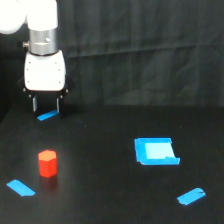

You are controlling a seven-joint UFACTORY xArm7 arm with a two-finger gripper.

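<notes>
At the upper left, my gripper (pixel 46 103) points down with its two dark fingers spread apart. A blue piece (pixel 47 115) lies on the dark surface just below the fingertips; I cannot tell whether they touch it. Nothing shows clearly held between the fingers. Nearer the camera on the left stands a red block (pixel 47 163), apart from the gripper. Right of centre is a blue, tray-like shape (pixel 140 149) with a white middle.
Another flat blue piece (pixel 20 187) lies at the front left, and one more blue piece (pixel 190 196) at the front right. Between the red block and the tray-like shape the dark table (pixel 95 165) is clear. A dark curtain (pixel 150 55) hangs behind.
</notes>
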